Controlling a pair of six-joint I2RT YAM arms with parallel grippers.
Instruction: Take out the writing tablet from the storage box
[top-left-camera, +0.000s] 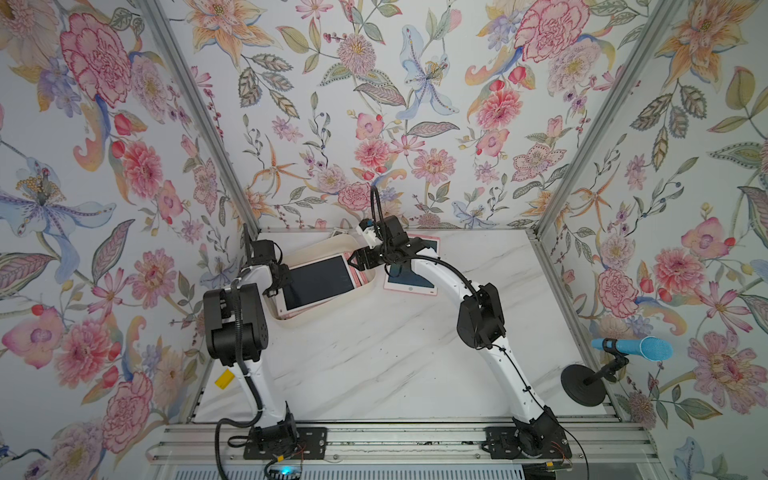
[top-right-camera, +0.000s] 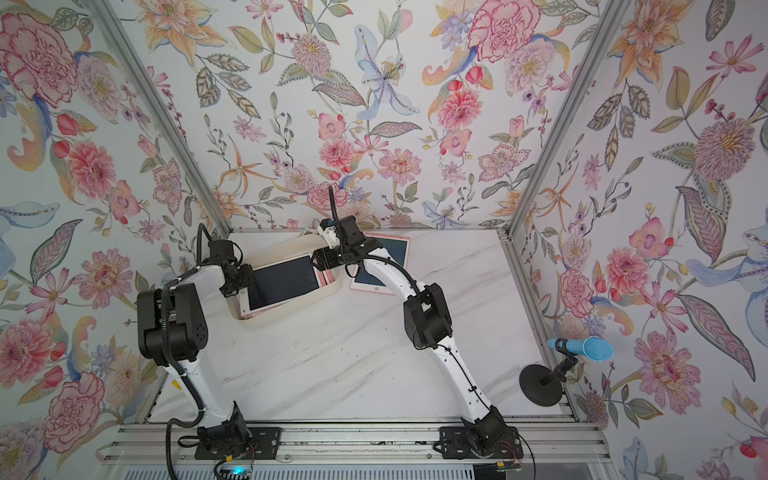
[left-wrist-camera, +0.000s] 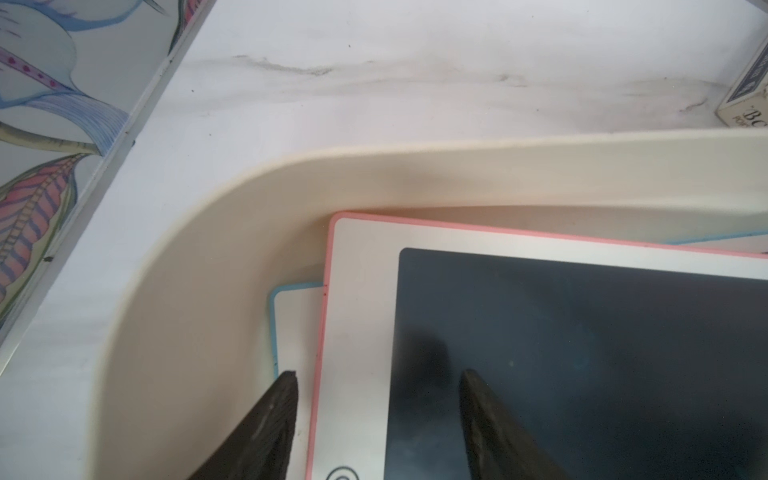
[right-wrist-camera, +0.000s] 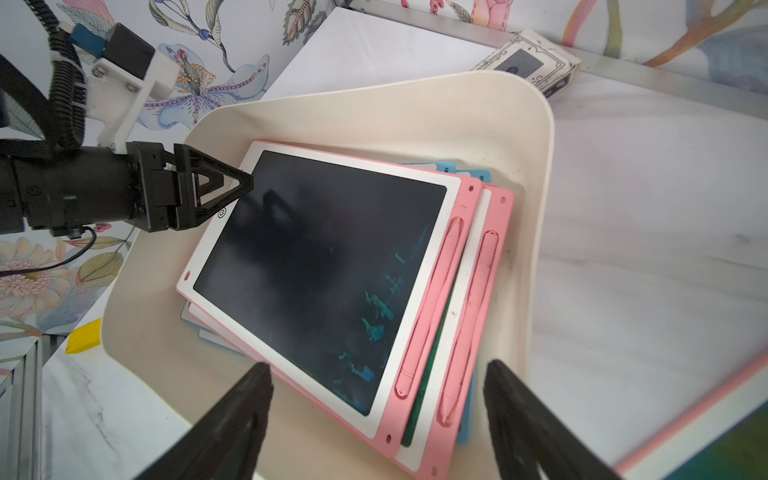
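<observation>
The cream storage box (right-wrist-camera: 541, 200) holds a stack of writing tablets. On top lies a pink-edged writing tablet (right-wrist-camera: 320, 264) with a dark screen and a few teal marks. Beneath it another pink-edged tablet (right-wrist-camera: 472, 320) sticks out, and blue-edged tablets (left-wrist-camera: 296, 320) show lower down. My left gripper is open over the top tablet's left edge, one finger to each side of that edge; contact cannot be told. Above the box's right end, my right gripper hangs open with nothing between its fingers, near the tablets' pink stylus ends.
Another pink-edged tablet (top-left-camera: 412, 280) lies on the table right of the box, partly under the right arm. A card box (right-wrist-camera: 528, 62) sits behind the storage box. A blue cylinder on a stand (top-left-camera: 632, 347) is at far right. The front table is clear.
</observation>
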